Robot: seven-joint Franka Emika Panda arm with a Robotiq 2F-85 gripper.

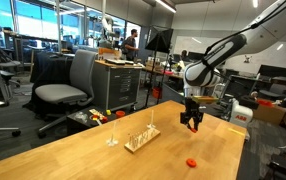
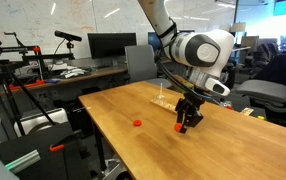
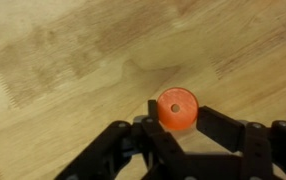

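A small round orange-red piece (image 3: 177,108) sits between the fingertips of my gripper in the wrist view, with a finger touching it on each side. In exterior view 1 the gripper (image 1: 193,127) is low over the right part of the table, the red piece at its tips. Exterior view 2 shows the same piece (image 2: 179,127) under the gripper. A second red piece (image 1: 191,162) lies on the table nearer that camera, apart from the gripper. How high the held piece is above the wood is hard to tell.
A light wooden rack with upright pegs (image 1: 142,139) stands left of the gripper. Another red item (image 1: 120,114) is by the table's far edge. An office chair (image 1: 71,90) is behind the table. Bare table (image 1: 63,160) stretches wide on the left.
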